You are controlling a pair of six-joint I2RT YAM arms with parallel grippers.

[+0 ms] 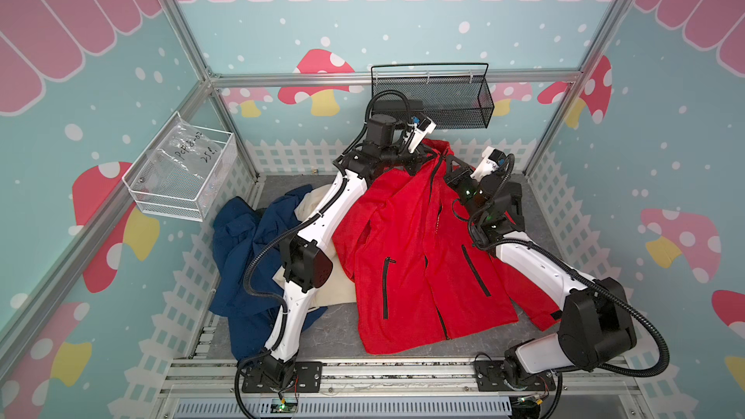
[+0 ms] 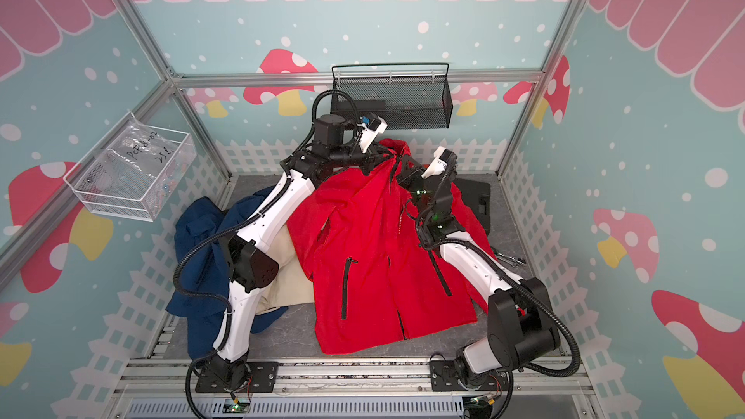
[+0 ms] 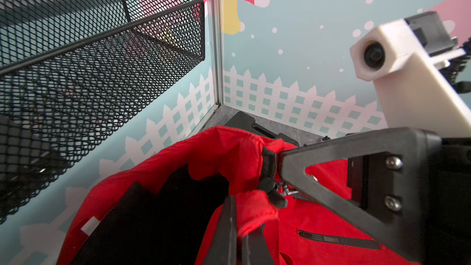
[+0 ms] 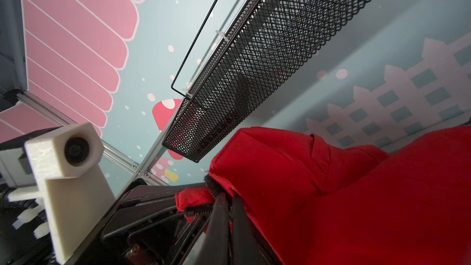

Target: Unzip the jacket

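Note:
The red jacket point(image 1: 403, 248) lies with its hem toward the front and its collar point(image 3: 255, 211) raised at the back. In the left wrist view, my left gripper is shut on the edge of that collar. A dark zipper slider point(image 3: 269, 186) sits at the collar opening, a small metal link beside it. Just right of the slider, my right gripper has its shut fingertips against the collar edge. The link runs behind a right finger point(image 3: 363, 142), so I cannot tell whether the pull is between the fingers.
A black mesh basket point(image 1: 434, 101) hangs on the back wall, close above the collar. Dark blue cloth point(image 1: 256, 264) and cream cloth point(image 1: 333, 283) lie left of the jacket. A white wire basket point(image 1: 182, 174) hangs at the left. A black case point(image 2: 473, 201) lies at the right.

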